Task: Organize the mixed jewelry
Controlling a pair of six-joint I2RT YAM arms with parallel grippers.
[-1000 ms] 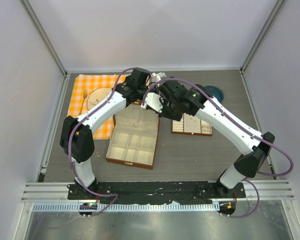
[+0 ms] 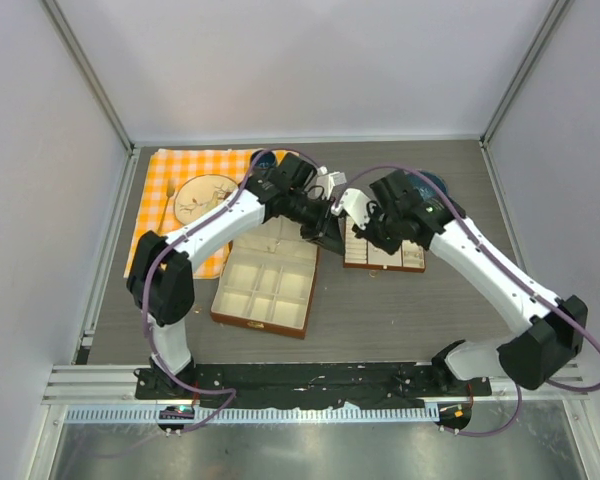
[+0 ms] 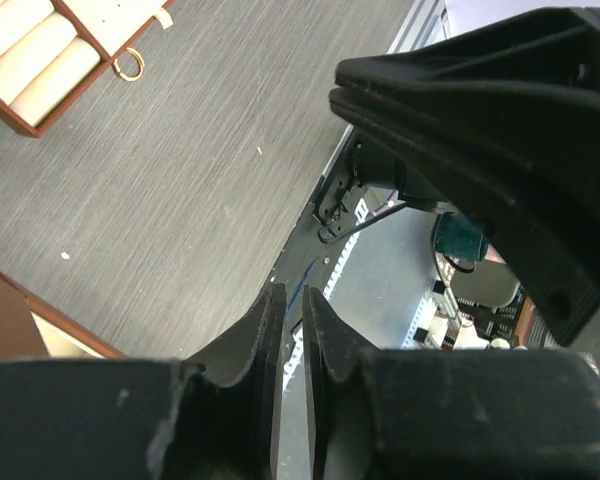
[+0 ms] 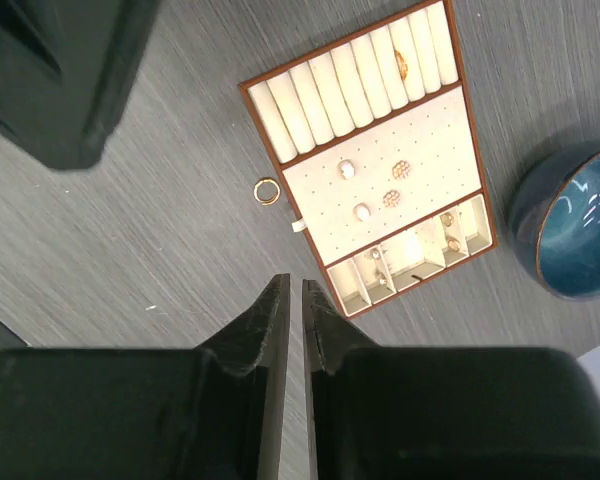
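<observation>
The small jewelry tray has ring rolls, an earring pad and small compartments holding a few pieces; a gold ring lies on the table beside it, also visible in the left wrist view. The open compartment box stands left of it, its cells pale. My left gripper hangs over the middle, near the box; my right gripper hovers over the tray. In both wrist views the fingertips look close together, with nothing visible held; how far apart the fingers are is unclear.
A blue bowl sits beside the tray. An orange checked cloth with a plate and utensil lies at the left. The front middle and right of the table are clear.
The right arm has moved rightward and toward the front, over the small tray. The left gripper has come down toward the front.
</observation>
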